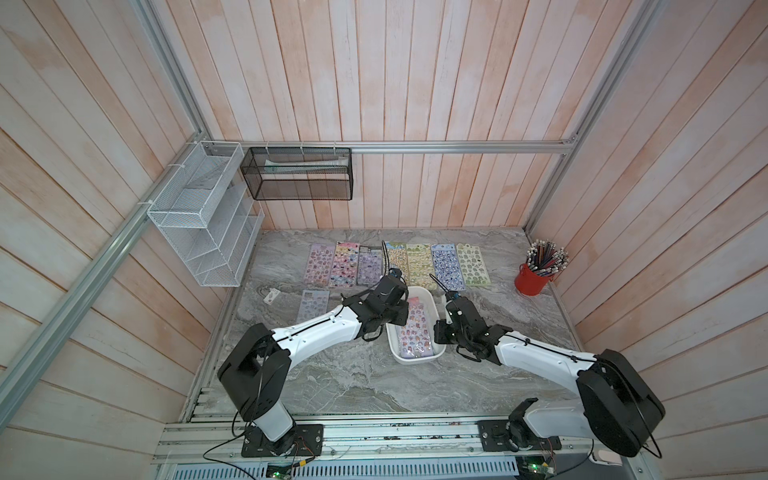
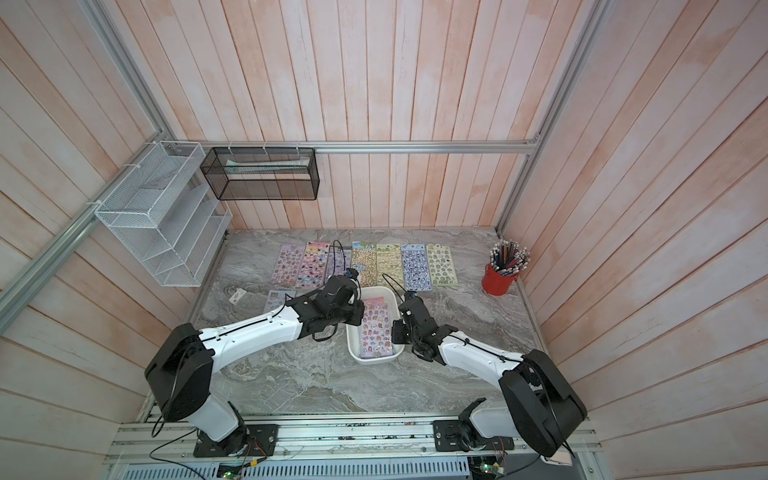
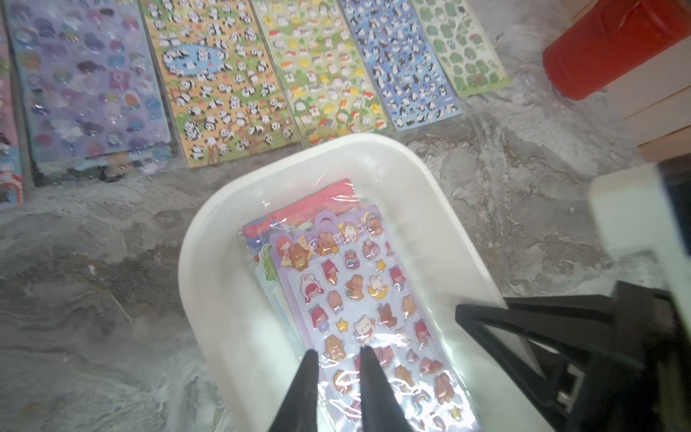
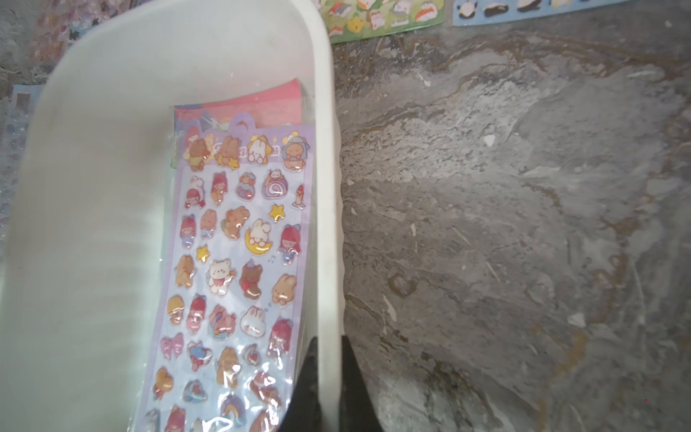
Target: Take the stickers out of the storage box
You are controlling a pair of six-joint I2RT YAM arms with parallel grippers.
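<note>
The white storage box [image 3: 216, 216] stands on the table with a pile of sticker sheets inside. On top lies a lilac sheet [image 3: 356, 288] of bears and rabbits, and a pink sheet [image 3: 309, 205] peeks out beyond its far end. My left gripper hangs over this pile, its fingers parted with a small gap and nothing held between them. My right gripper is shut on the box's right side wall, one finger inside and the other outside. Whether the left fingertips touch the top sheet, I cannot tell.
A row of several sticker sheets [image 1: 418, 264] lies along the back of the table. Another sheet [image 1: 313, 304] rests left of the box. A red bucket of pens [image 1: 530, 280] stands at the right. The front of the table is clear.
</note>
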